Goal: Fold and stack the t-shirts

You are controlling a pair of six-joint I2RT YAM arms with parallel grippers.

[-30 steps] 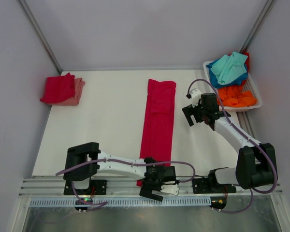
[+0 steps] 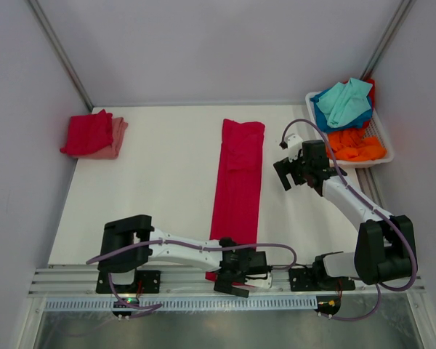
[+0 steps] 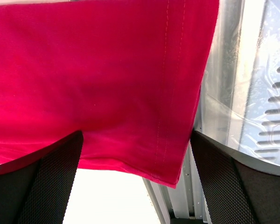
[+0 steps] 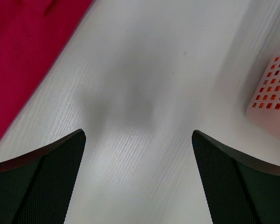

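A red t-shirt point(image 2: 236, 200), folded into a long narrow strip, runs from the back of the white table to its front edge. My left gripper is open above the shirt's near end, whose stitched hem point(image 3: 170, 79) shows in the left wrist view. One finger point(image 3: 49, 179) stands on each side of the hem's corner, and whether they touch the cloth I cannot tell. To the right of the strip, my right gripper hangs open over bare table, nothing between its fingers. At the far left lies a stack of folded shirts point(image 2: 91, 134), red on top of pink.
A white basket point(image 2: 385, 138) of crumpled teal, blue, orange and red shirts stands at the back right, close to my right arm. Bare table point(image 2: 152, 171) lies between the stack and the strip. A metal rail point(image 2: 182, 304) runs along the front edge.
In the top view my left arm and gripper have shifted slightly to the right at the shirt's near end. The right arm, the shirt and the stack look unmoved.
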